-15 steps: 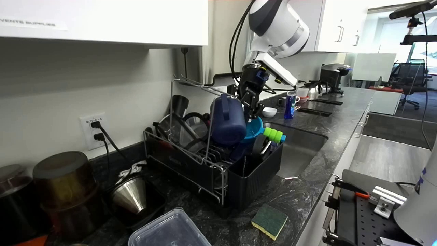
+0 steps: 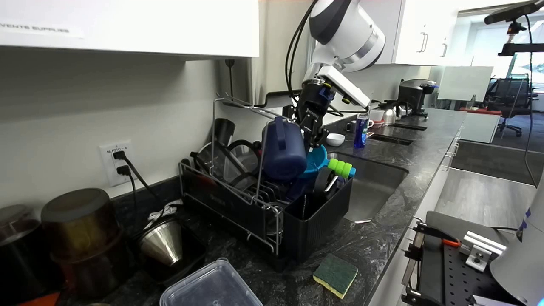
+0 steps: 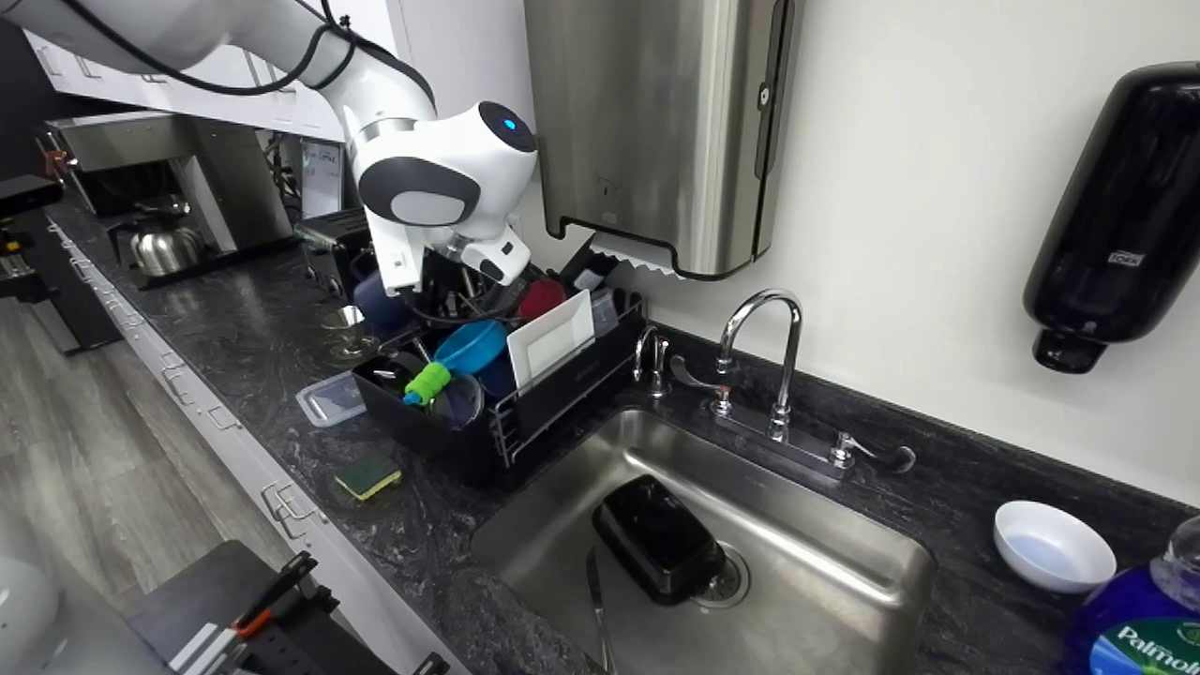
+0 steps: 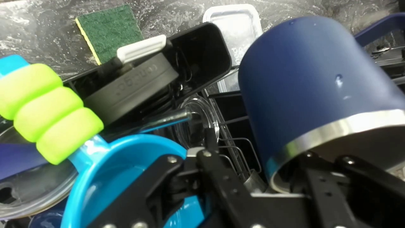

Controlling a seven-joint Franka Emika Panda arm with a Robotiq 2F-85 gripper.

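Note:
A dark blue mug (image 4: 303,76) with a steel rim lies tilted at the top of the dish rack, its mouth facing my gripper. In the wrist view the fingers stand apart. One fingertip (image 4: 209,142) is outside the mug, with a gap to its wall; the other reaches into the mouth, its tip partly hidden by the rim. Exterior view 1 has the mug (image 2: 285,153) leaning on the rack wire, with the gripper (image 2: 310,140) close behind it. In exterior view 2 the gripper is below the arm, pointing down into the rack.
A blue cup with a green ribbed handle (image 4: 49,110) sits right beside the fingers. The black rack (image 2: 229,204) is crowded with dishes and utensils. A sponge (image 2: 336,275) and a clear container (image 2: 214,285) lie on the counter. In the sink (image 3: 787,529) rests a black dish (image 3: 658,538).

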